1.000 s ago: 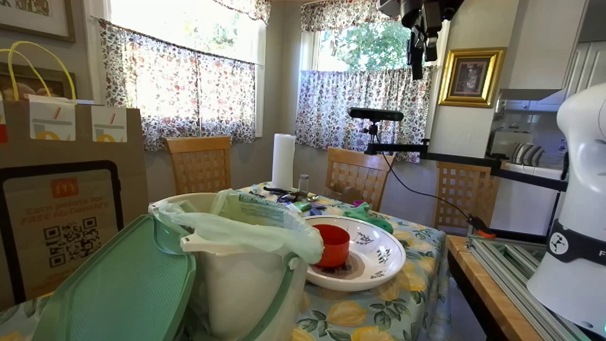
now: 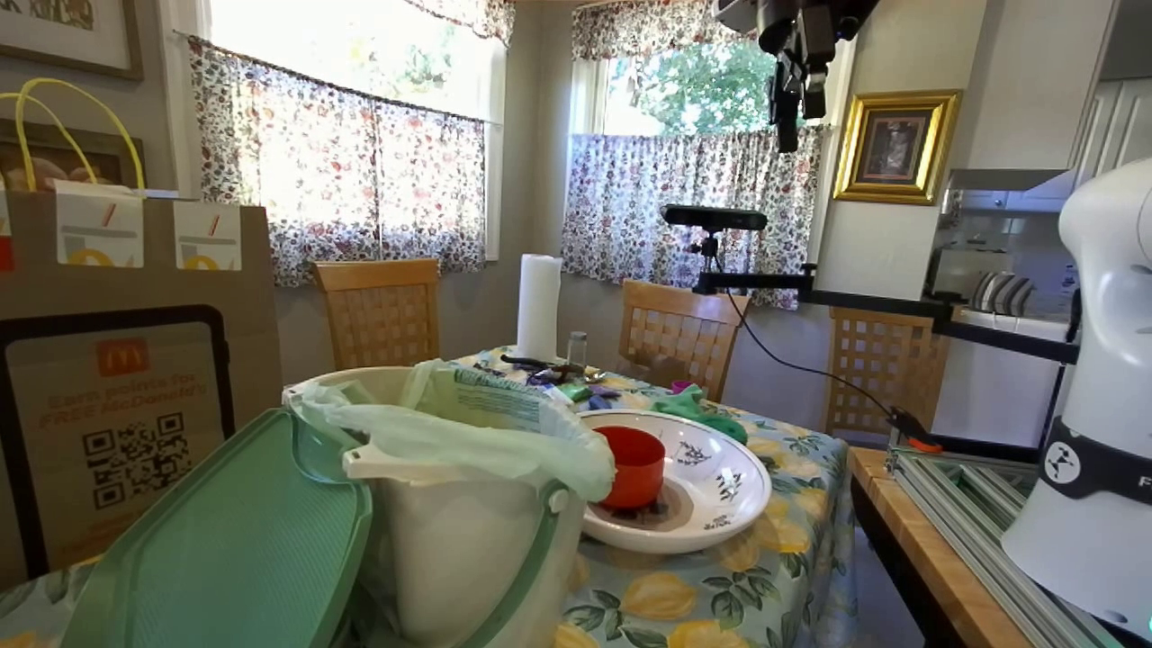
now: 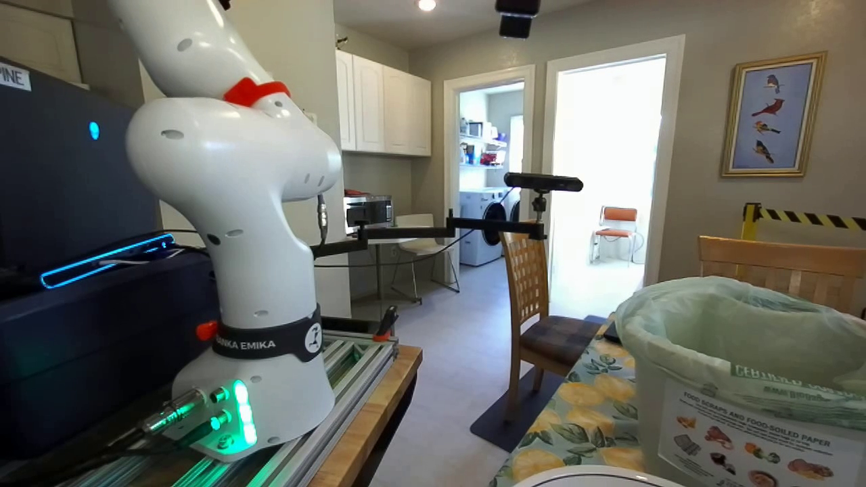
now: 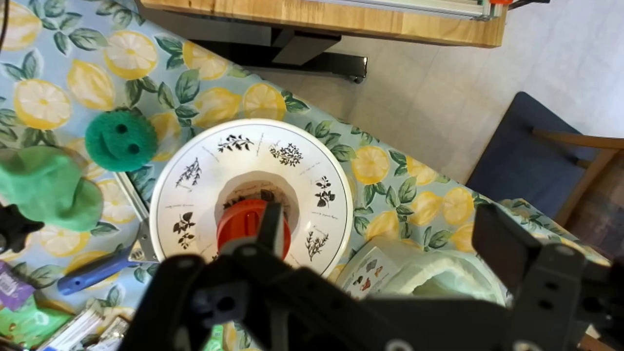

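High above the table, my gripper (image 2: 796, 113) hangs with its fingers pointing down. The wrist view shows its two fingers far apart, one finger (image 4: 272, 228) at the left and the other finger (image 4: 500, 243) at the right, so it is open and holds nothing. A red cup (image 2: 634, 468) sits inside a wide white bowl (image 4: 319, 158) with dark plant drawings. Seen from the wrist, the left finger covers part of the cup (image 4: 243, 222). Beside the bowl stands a white bin (image 2: 464, 551) lined with a pale green bag.
A green lid (image 2: 232, 540) leans on the bin. To the bowl's other side lie a green smiling sponge (image 4: 121, 140), a green cloth (image 4: 52, 187) and a blue-handled tool (image 4: 96, 273). A paper towel roll (image 2: 539, 307) stands farther back. A camera on a bar (image 2: 713, 218) rises beside the table.
In exterior view 1, the gripper has shifted very slightly to the left. The cup, bowl and bin have not moved.
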